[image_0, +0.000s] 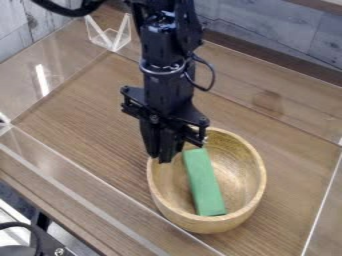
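Observation:
A black robot arm hangs from the top centre, its gripper (166, 148) low over the back-left rim of a round wooden bowl (243, 205). A green rectangular block (206, 184) lies inside the bowl, right of and below the fingertips. Whether the fingers are open or shut, or hold anything, is hard to tell in this dark view.
The wooden table (74, 120) is clear to the left and right of the bowl. A small white frame-like object (110, 30) stands at the back left, by a grey wall. Black cable shows at the bottom left corner.

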